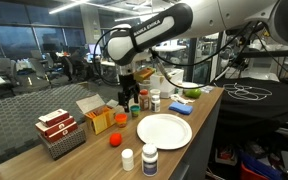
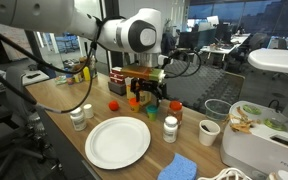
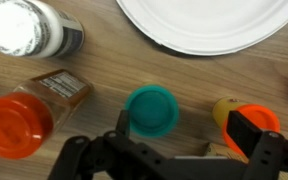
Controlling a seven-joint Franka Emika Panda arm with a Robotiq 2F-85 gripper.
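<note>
My gripper stands open above the table, its dark fingers on either side of the lower middle in the wrist view. Below and between them, nearer the left finger, is a round teal-green cup or lid (image 3: pixel 152 110). An orange cup (image 3: pixel 256 122) lies by the right finger, which partly covers it. In exterior view 1 the gripper (image 1: pixel 133 100) hangs at the back of the table, near the small green item (image 1: pixel 135 111). Nothing shows held between the fingers.
A white plate (image 1: pixel 164 131) lies close by. An orange-capped bottle (image 3: pixel 24 118) and a white-capped bottle (image 3: pixel 29 28) stand left in the wrist view. A red ball (image 1: pixel 115 140), an open cardboard box (image 1: pixel 96 115) and a blue sponge (image 1: pixel 181 108) also lie on the table.
</note>
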